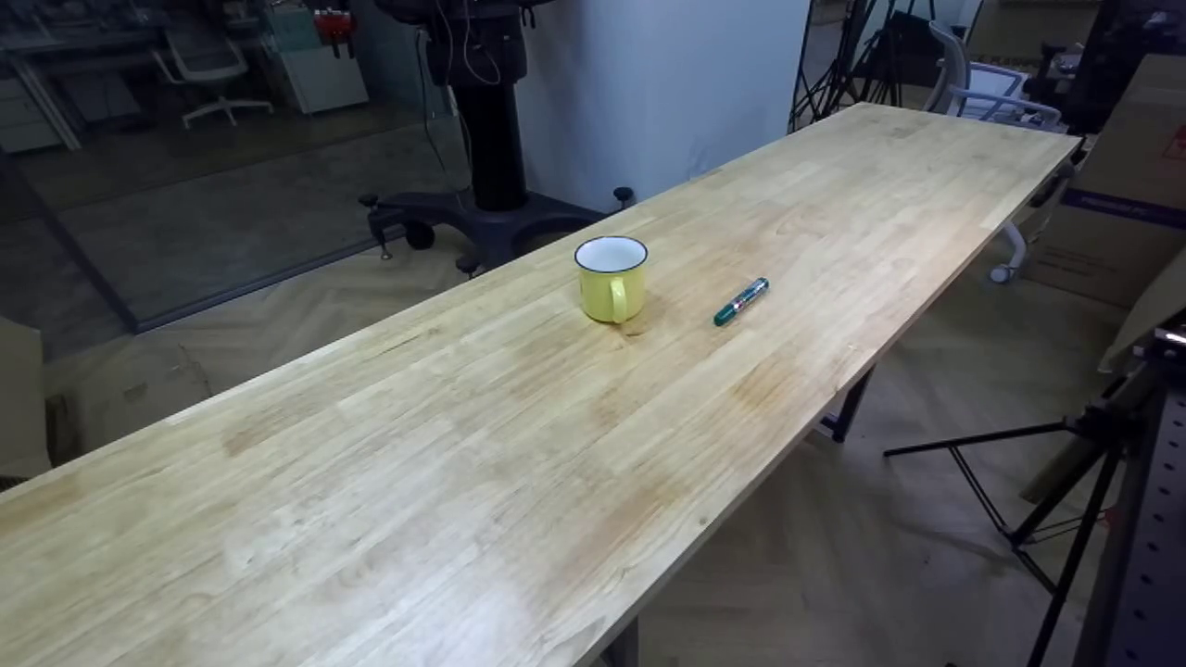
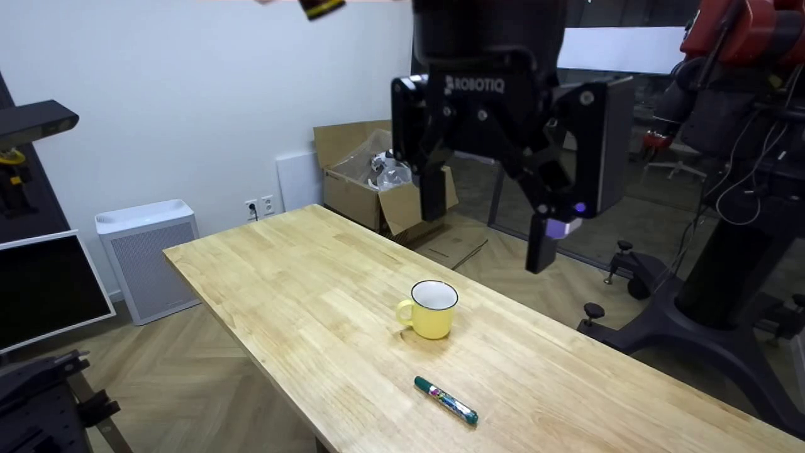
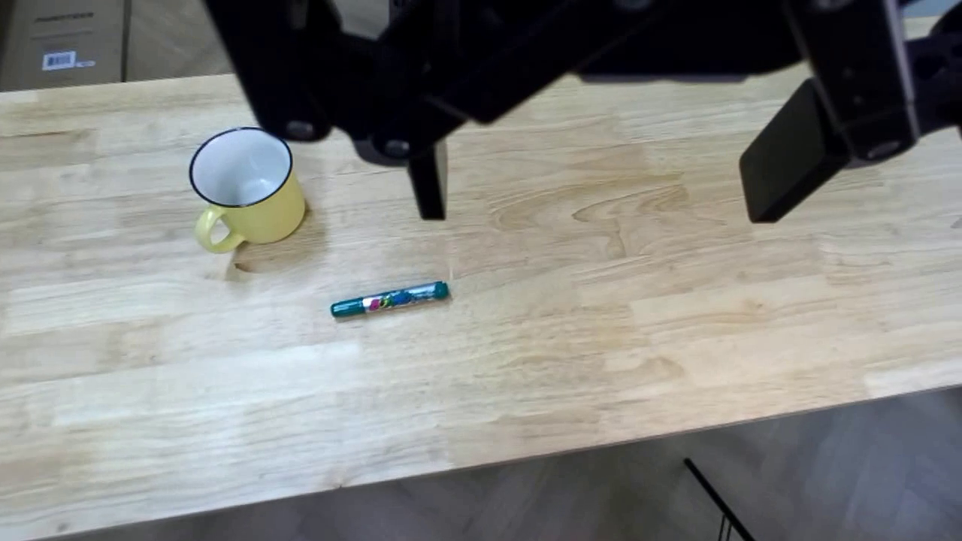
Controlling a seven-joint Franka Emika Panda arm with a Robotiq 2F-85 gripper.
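Observation:
An upright yellow mug (image 1: 600, 295) with a dark rim stands on the wooden table; its white inside looks empty in the wrist view, where the mug (image 3: 261, 212) is at the left. Beside it, apart, lies a green marker (image 3: 389, 299) with a printed label, flat on the wood. In the second exterior view the marker (image 2: 446, 400) is nearer the camera than the mug (image 2: 433, 320). My gripper (image 2: 487, 226) hangs above the table, open, with nothing between its fingers. The wrist view shows the gripper spread wide, to the right of the mug. Exterior view 1 does not show it.
The long table (image 1: 445, 467) is otherwise bare, with free room around both objects. A black wheeled stand (image 1: 495, 211) stands beyond its far edge. A tripod (image 1: 1067, 478) is on the floor off the near side. An open cardboard box (image 2: 362, 189) sits past one end.

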